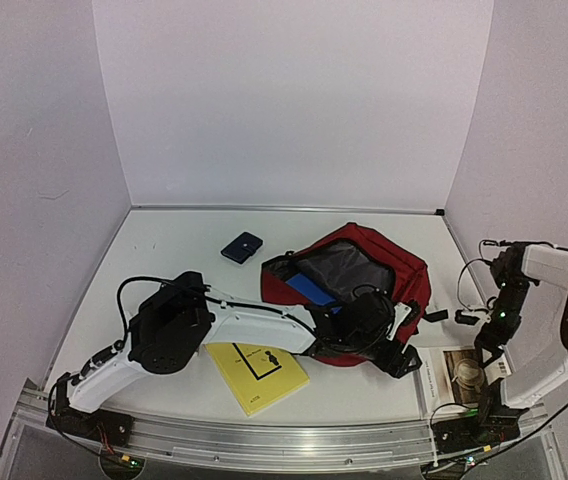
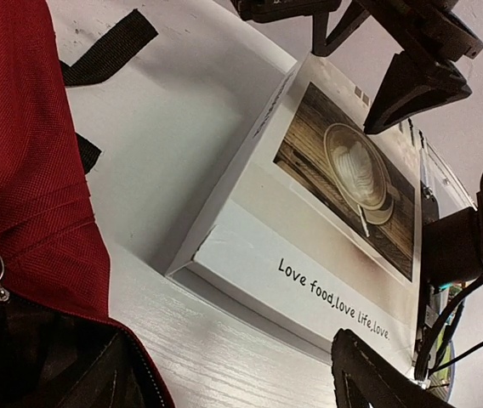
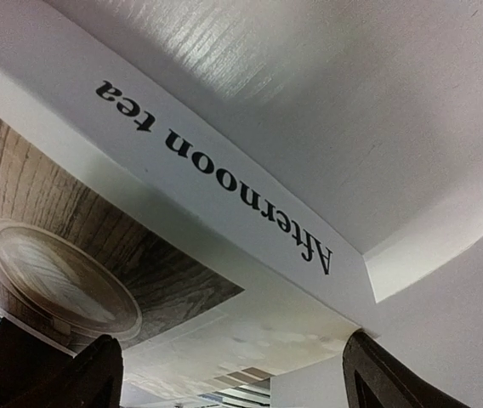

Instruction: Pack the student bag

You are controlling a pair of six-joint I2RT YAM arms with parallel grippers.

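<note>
The red bag (image 1: 384,250) lies open at mid table, with something blue (image 1: 309,290) inside. My left gripper (image 1: 402,338) is open at its front right side. In the left wrist view one finger (image 2: 97,378) overlaps the bag's dark opening, beside the zipped rim. A white book (image 1: 464,375) with a coffee cup picture lies at the front right. Above its far end, my right gripper (image 1: 476,330) stands open, one fingertip (image 3: 365,357) close to a corner. The yellow book (image 1: 249,385) is partly covered by the left arm.
A dark blue wallet-like item (image 1: 242,248) lies behind the left arm, left of the bag. Black straps (image 2: 110,47) stick out from the bag toward the white book. The back of the table is clear.
</note>
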